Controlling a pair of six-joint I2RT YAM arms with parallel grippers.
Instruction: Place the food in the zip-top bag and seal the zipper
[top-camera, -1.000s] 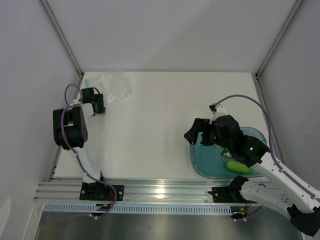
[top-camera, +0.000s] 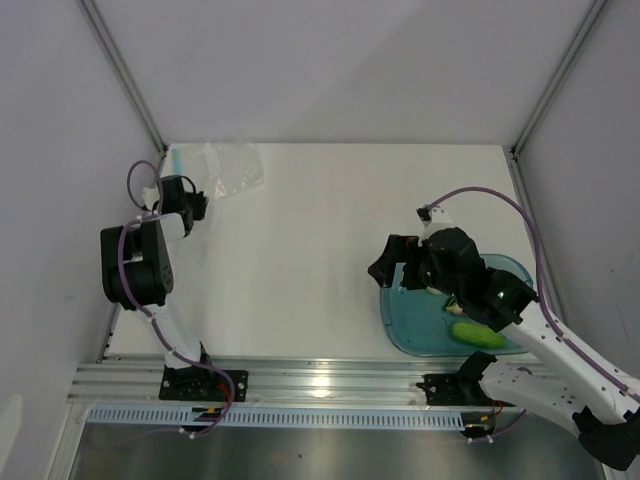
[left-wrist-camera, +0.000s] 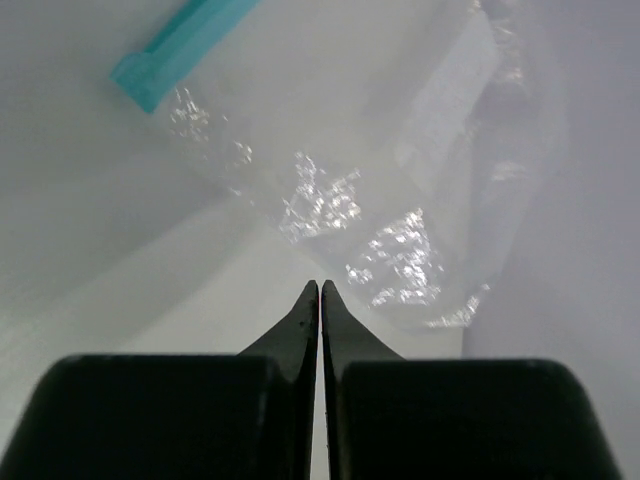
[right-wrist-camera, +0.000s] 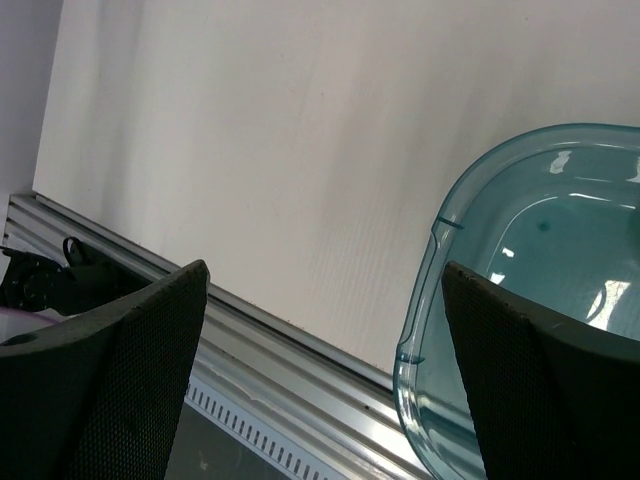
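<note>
A clear zip top bag (top-camera: 236, 168) lies flat at the back left of the table, its teal zipper strip (top-camera: 176, 160) along the left. In the left wrist view the bag (left-wrist-camera: 340, 130) and its teal strip (left-wrist-camera: 185, 50) are ahead of my left gripper, which is shut with nothing showing between its fingertips. My right gripper stands open and empty over the left edge of the teal tray (right-wrist-camera: 428, 290). Food lies in that tray: a green cucumber-like piece (top-camera: 477, 334) and another item partly hidden by the right arm.
The tray (top-camera: 405, 335) fills the front right of the table, close to the right wall. Between bag and tray the white table (top-camera: 300, 260) is bare. Walls stand at the left, back and right; a metal rail (top-camera: 320, 375) runs along the front.
The teal strip now shows more clearly at the bag's left than a second ago. My left arm has shifted slightly left. Its gripper closed at the near edge of the zip top bag but didn't catch hold of it. The right arm moved a little and came back.
</note>
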